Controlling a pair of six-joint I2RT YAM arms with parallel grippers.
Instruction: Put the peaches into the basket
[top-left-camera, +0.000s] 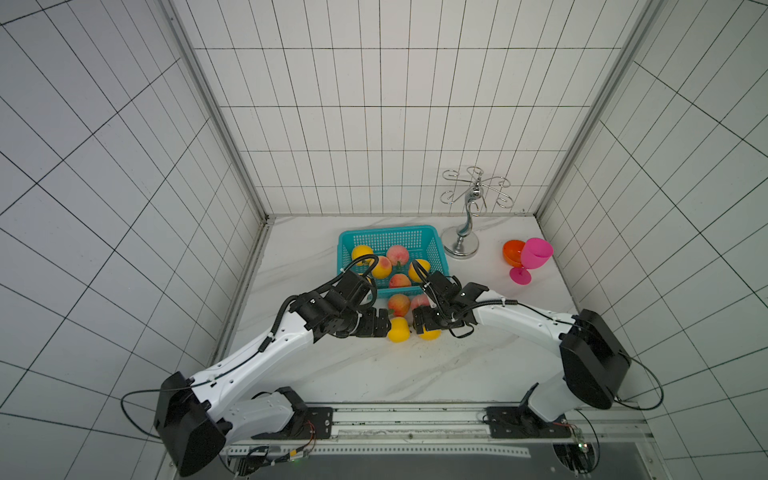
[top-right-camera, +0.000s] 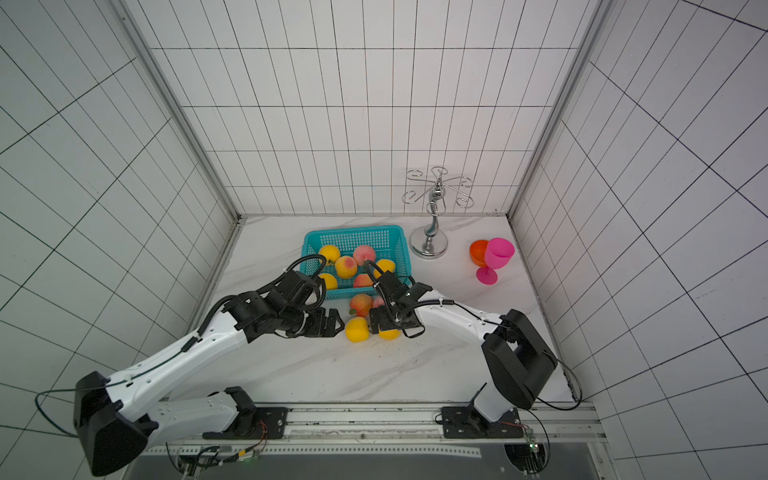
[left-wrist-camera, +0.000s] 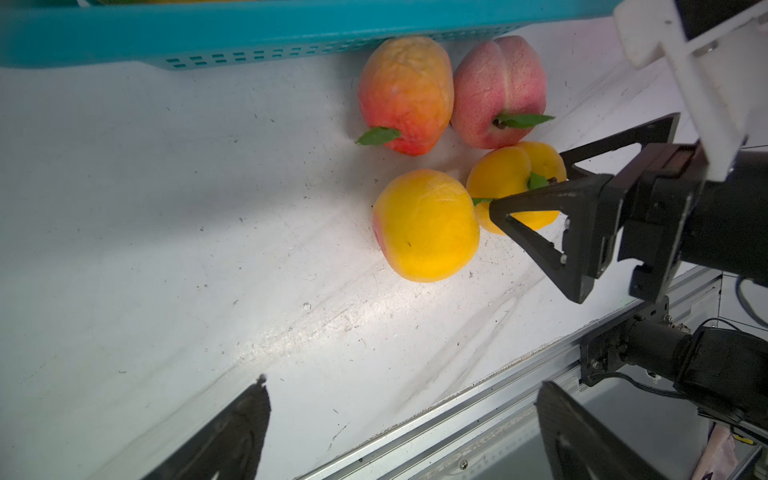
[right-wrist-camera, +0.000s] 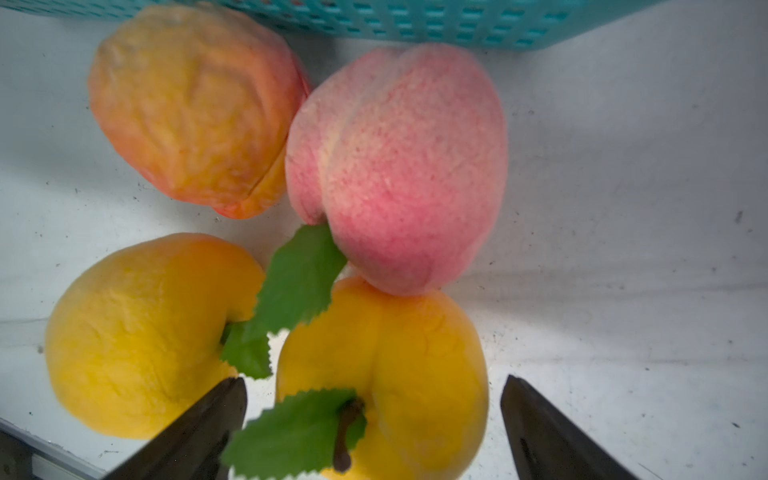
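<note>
The teal basket (top-left-camera: 391, 236) holds several peaches. Four peaches lie on the table in front of it: an orange-red one (left-wrist-camera: 406, 94), a pink one (right-wrist-camera: 408, 168), a yellow one (left-wrist-camera: 425, 225) and another yellow one (right-wrist-camera: 400, 376). My right gripper is open, low around the right yellow peach, its fingertips on either side of that peach. My left gripper stands open left of the yellow peaches, with bare table between its fingers.
A silver stand (top-left-camera: 461, 244) is at the back right. An orange bowl (top-left-camera: 513, 251) and a pink goblet (top-left-camera: 536, 253) stand at the right. The table's left and front parts are fairly clear.
</note>
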